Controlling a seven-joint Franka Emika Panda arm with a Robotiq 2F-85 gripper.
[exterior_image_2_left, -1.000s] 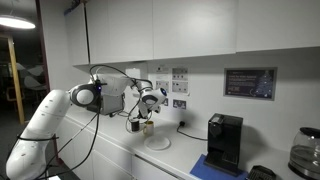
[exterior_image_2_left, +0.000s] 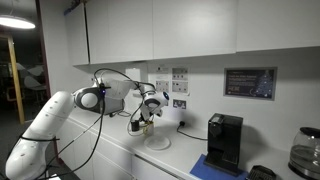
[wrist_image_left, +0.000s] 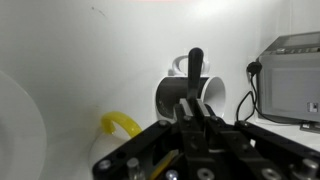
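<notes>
In the wrist view a slim black stick-like thing (wrist_image_left: 195, 68) runs out from my gripper, whose fingers look shut on its lower end. The stick lies across a dark-mouthed mug (wrist_image_left: 168, 94) with pale handles beside it; whether it is inside the mug or above it, I cannot tell. A curved yellow thing (wrist_image_left: 121, 123) shows at a white cup (wrist_image_left: 102, 148) to the left. From outside, my gripper (exterior_image_2_left: 148, 117) points down over the counter, close to the dark mug (exterior_image_2_left: 134, 127).
A white plate (exterior_image_2_left: 157, 143) lies just right of the mugs. Further right stand a black coffee machine (exterior_image_2_left: 224, 140) on a blue mat and a glass jug (exterior_image_2_left: 304, 155). Wall sockets (exterior_image_2_left: 180, 88) are behind the arm, with cupboards overhead.
Over the last second the gripper has come down a little towards the mugs. Plate and counter objects look unmoved.
</notes>
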